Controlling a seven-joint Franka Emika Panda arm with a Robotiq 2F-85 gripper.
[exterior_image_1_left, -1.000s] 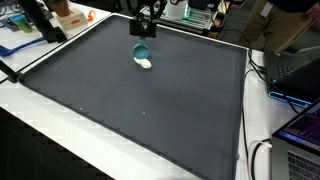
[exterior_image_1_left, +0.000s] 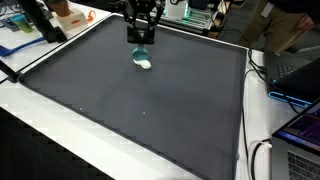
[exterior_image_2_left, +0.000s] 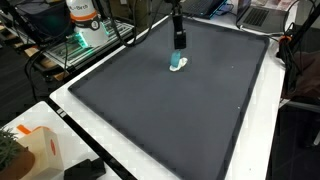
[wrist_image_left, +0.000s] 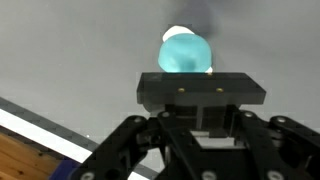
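A rounded blue-green object (wrist_image_left: 184, 52) shows just beyond my gripper in the wrist view, its near side hidden by the dark fingers. Both exterior views have my gripper (exterior_image_1_left: 141, 38) directly over this blue-green object (exterior_image_1_left: 140, 51), shut on its top part. Right by its lower end lies a small white piece (exterior_image_1_left: 145, 64) on the dark mat. From the other side, the white piece (exterior_image_2_left: 180, 65) sits beside the foot of the blue-green object (exterior_image_2_left: 175, 58). I cannot tell whether the two touch.
The dark grey mat (exterior_image_1_left: 150, 105) is bare across its middle and front. Cables and a blue utensil (exterior_image_1_left: 35, 45) lie past its left edge. Laptops (exterior_image_1_left: 295, 80) stand off to the right. A plant pot (exterior_image_2_left: 14, 157) is at the near left in exterior view 2.
My gripper has come down a little over the blue-green object, covering more of its top. The white piece has stayed where it was.
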